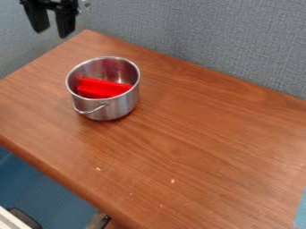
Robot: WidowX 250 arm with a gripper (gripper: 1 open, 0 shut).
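Note:
My black gripper (52,27) hangs at the top left edge of the view, above and behind the pot, its two fingers apart with nothing visible between them. A steel pot (106,106) with a wire handle stands on the wooden table (203,143). A red elongated object (103,88) lies inside the pot.
The right and front of the table are bare apart from small pale specks. A grey fabric partition (216,45) runs behind the table. Some equipment (14,220) sits below at the bottom left.

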